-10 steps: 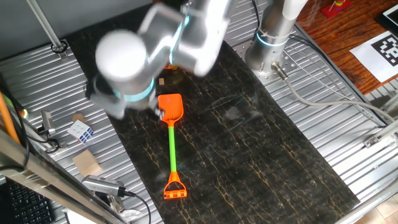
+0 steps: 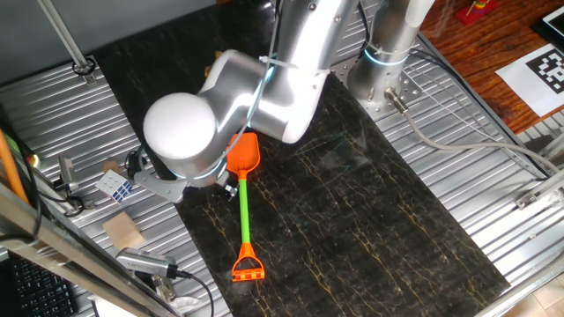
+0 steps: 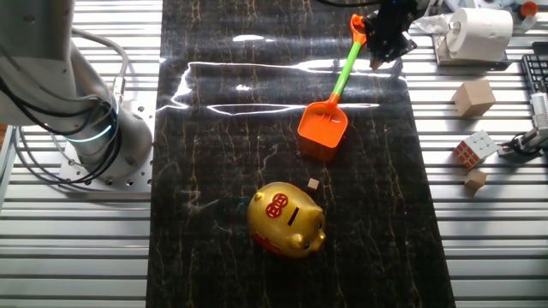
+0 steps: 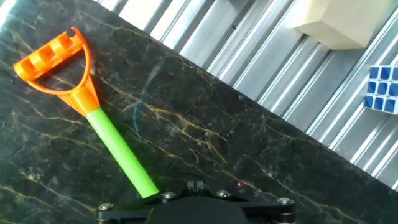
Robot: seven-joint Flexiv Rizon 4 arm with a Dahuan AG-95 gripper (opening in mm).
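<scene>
A toy shovel lies flat on the dark marbled board, with an orange scoop (image 3: 323,128), a green shaft (image 2: 246,211) and an orange D-shaped handle (image 4: 81,99). Close by the shaft in exterior view 1, my gripper (image 2: 231,187) is largely covered by the arm's white-capped wrist. From the wrist camera, the gripper appears at the bottom edge with its tips together, and nothing shows between them. The shaft's lower end passes out of sight behind it. A golden piggy bank (image 3: 287,220) rests on the board beside a tiny wooden cube (image 3: 313,183).
On the ribbed metal table beyond the board's edge are a wooden block (image 3: 473,98), a Rubik's cube (image 3: 476,150), a smaller block (image 3: 475,180) and a paper roll (image 3: 479,34). The board right of the shovel (image 2: 370,220) is bare in exterior view 1.
Compared with a second ago, the arm is further toward the front and slightly right, covering more of the scoop and the tiny cube. Since then it has shifted. The shovel stayed put.
</scene>
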